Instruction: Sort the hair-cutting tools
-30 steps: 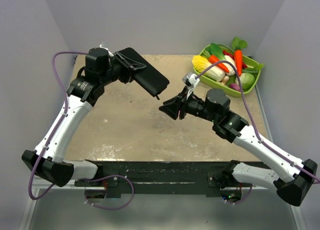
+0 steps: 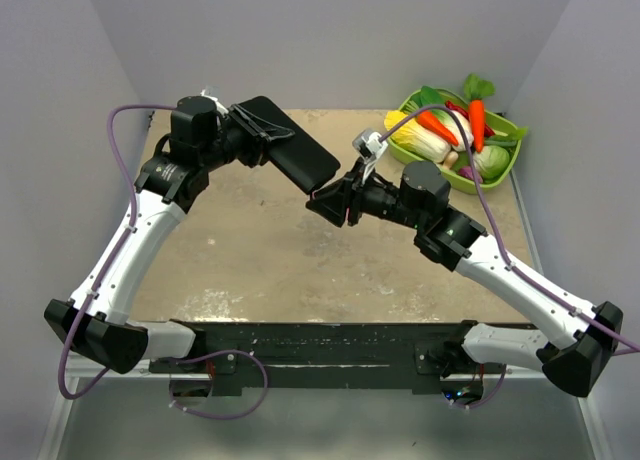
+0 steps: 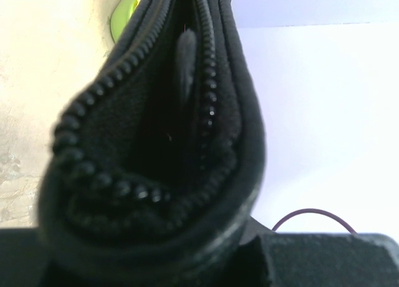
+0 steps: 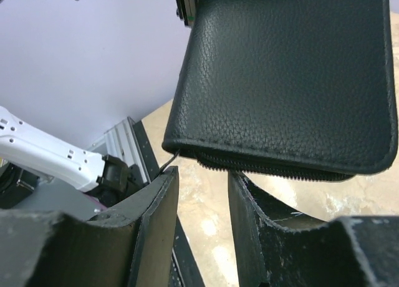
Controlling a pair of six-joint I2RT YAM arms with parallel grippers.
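A black zippered case (image 2: pixel 288 145) is held up in the air by my left gripper (image 2: pixel 262 135), shut on its upper end. The left wrist view looks into the case (image 3: pixel 149 150) along its zipper, with a dark interior; any tools inside cannot be made out. My right gripper (image 2: pixel 335 205) is open at the case's lower end. In the right wrist view, the right gripper's fingers (image 4: pixel 255 237) stand just below the case's edge (image 4: pixel 274 112), a thin zip pull hanging by the left finger.
A green basket of vegetables (image 2: pixel 450 180) stands at the back right of the beige table. The middle and front of the table are clear. Pale walls close in the back and sides.
My right gripper has moved up and left to the lower end of the case. The left arm and the case have stayed where they were.
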